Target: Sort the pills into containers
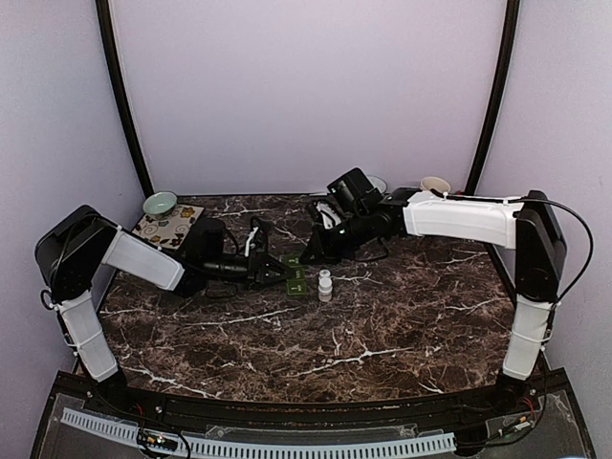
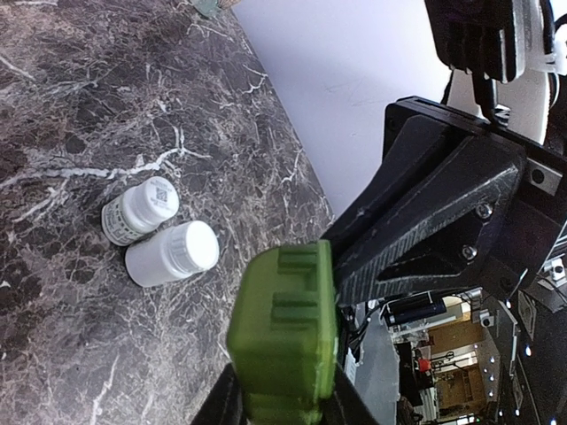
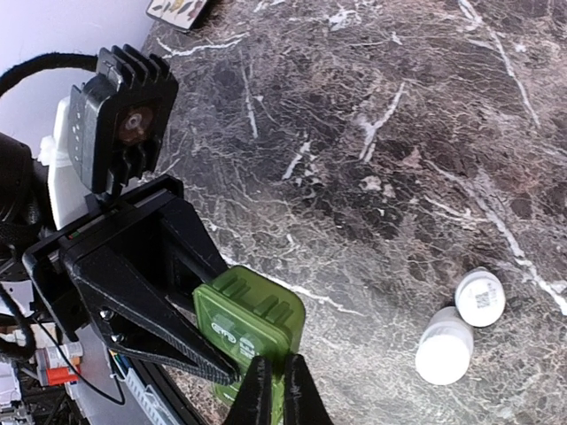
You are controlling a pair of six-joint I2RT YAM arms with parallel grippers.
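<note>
A green pill organizer (image 1: 298, 287) is held above the table near the centre, with my left gripper (image 1: 283, 272) shut on it from the left. Its ridged end faces up in the right wrist view, where the green case (image 3: 239, 328) sits between the left gripper's black fingers. My right gripper is shut, its tips close against the case's right side. Whether they touch a lid, I cannot tell. Two white pill bottles, one (image 3: 480, 297) beside the other (image 3: 445, 347), stand right of the case. No loose pills are visible.
At the back left lies a patterned tray (image 1: 170, 229) with a pale green bowl (image 1: 160, 204) on it. A cream bowl (image 1: 435, 184) stands at the back right. The marble table's front (image 1: 287, 354) is clear.
</note>
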